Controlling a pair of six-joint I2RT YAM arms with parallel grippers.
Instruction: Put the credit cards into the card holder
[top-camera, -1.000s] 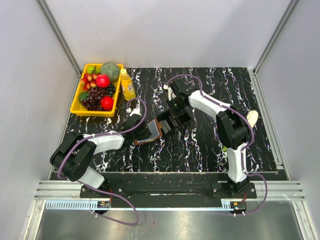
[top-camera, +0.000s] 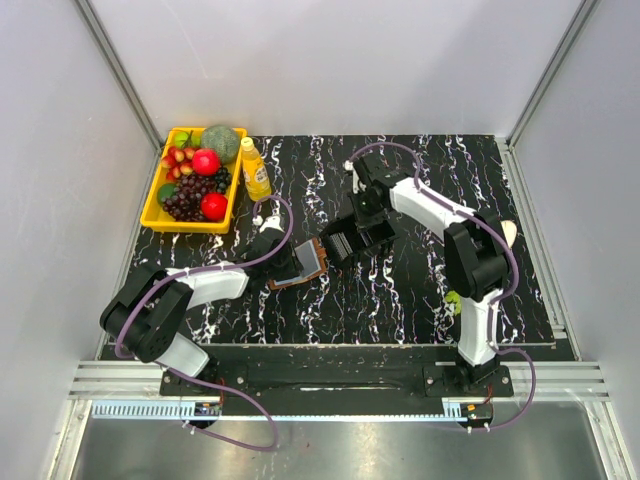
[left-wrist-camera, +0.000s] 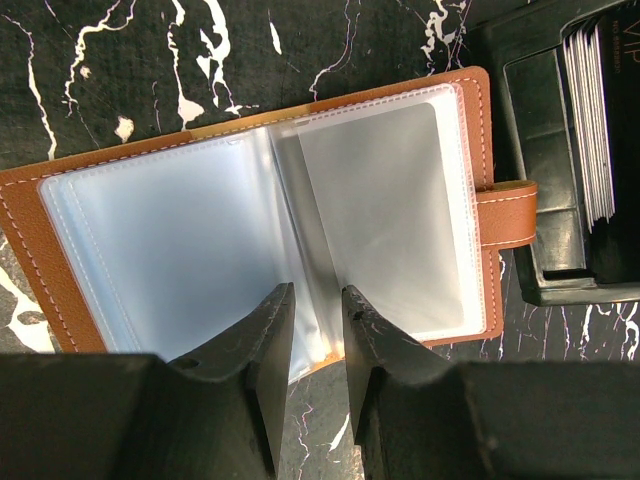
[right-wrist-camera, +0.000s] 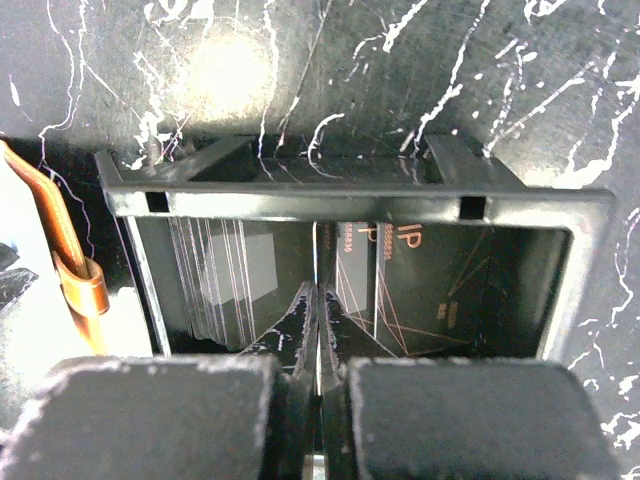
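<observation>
The brown card holder (left-wrist-camera: 483, 140) lies spread open with its clear sleeves showing, its strap against the black box's edge. Over its middle fold is my left gripper, a gap between its fingertips and nothing in it. The black box (right-wrist-camera: 345, 205) holds a row of pale-edged cards (right-wrist-camera: 215, 280) at its left and dark cards with orange print (right-wrist-camera: 435, 290) at its right. My right gripper is shut, its tips down in the box among the cards. A thin pale card edge lines up with these tips; whether it is pinched cannot be told.
A yellow basket of fruit (top-camera: 150, 215) and a yellow-capped bottle (top-camera: 255, 170) stand at the back left. Something green (top-camera: 453, 302) lies partly hidden by the right arm, and a pale oval object (top-camera: 509, 232) sits at the right edge. The front middle of the table is clear.
My right gripper has moved to the right and slightly toward the back over the box. The box has shifted a little to the right. The left arm shows no clear movement.
</observation>
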